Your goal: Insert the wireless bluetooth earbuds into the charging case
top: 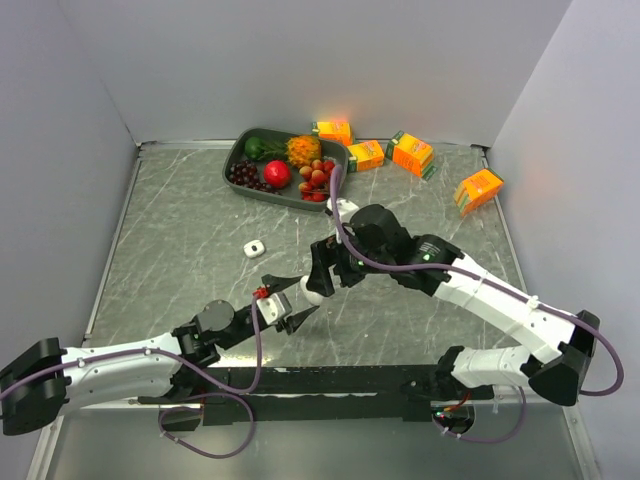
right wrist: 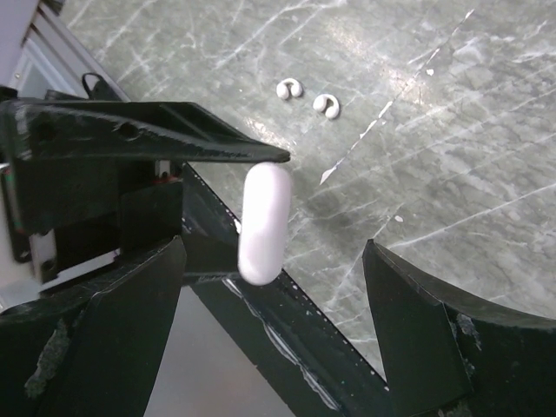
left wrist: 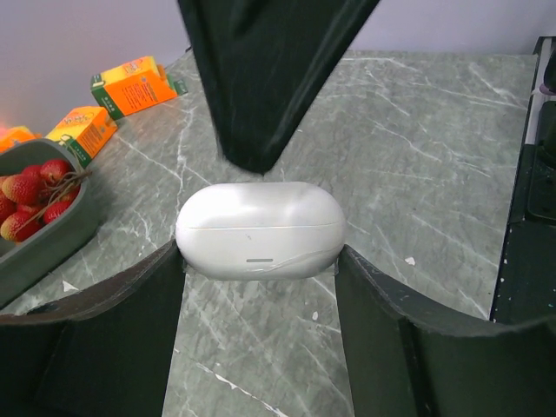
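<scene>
The white charging case (top: 312, 292) is held between the fingers of my left gripper; in the right wrist view it (right wrist: 265, 221) stands lengthwise between those dark fingers. My right gripper is open around it from above, its fingers apart from the case, and a dark finger of it shows blurred above the case in the left wrist view. Two white earbuds (right wrist: 327, 106) lie on the marble table in the right wrist view, appearing as a small white patch (top: 253, 249) in the top view.
A grey tray of fruit (top: 230, 175) sits at the back, with several orange cartons (top: 411, 152) to its right. The table's dark front edge (top: 330, 380) runs below both arms. The left and middle table surface is mostly clear.
</scene>
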